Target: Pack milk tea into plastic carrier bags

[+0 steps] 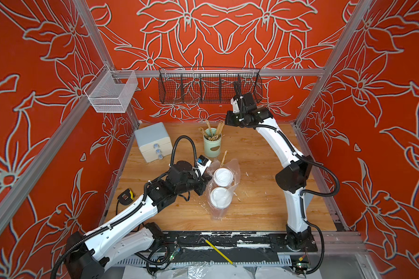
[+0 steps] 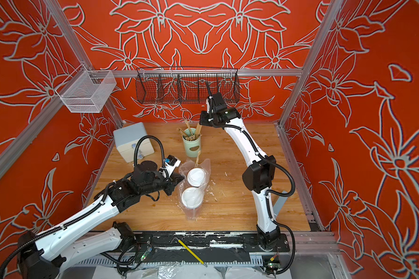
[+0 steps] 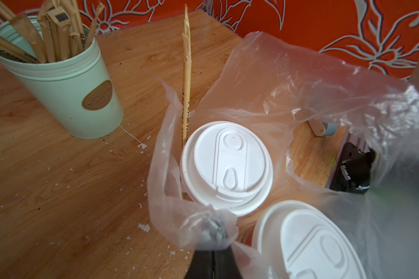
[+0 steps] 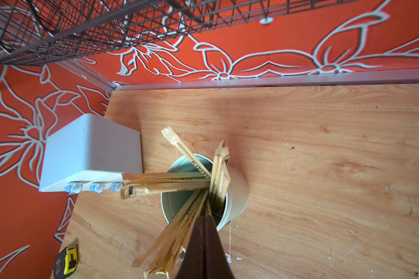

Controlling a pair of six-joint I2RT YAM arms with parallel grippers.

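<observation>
Two white-lidded cups, the far cup (image 3: 232,162) and the near cup (image 3: 319,246), stand inside a clear plastic bag (image 1: 212,211). A single wrapped straw (image 3: 186,79) sticks up beside the far cup. In the left wrist view, my left gripper is shut on a bunched edge of the bag. Several wrapped straws (image 4: 186,223) fan out of the mint-green bucket (image 4: 237,195). Over its front side is my right gripper, fingers together with nothing between them; the straws lie outside and beyond them.
A grey-topped box with drawers (image 1: 152,141) stands left of the bucket. A black wire basket (image 1: 209,86) hangs on the back wall close behind my right arm. The table's right side is bare except for a pale grey-blue object near the front corner. A tape measure (image 1: 125,197) lies at the left edge.
</observation>
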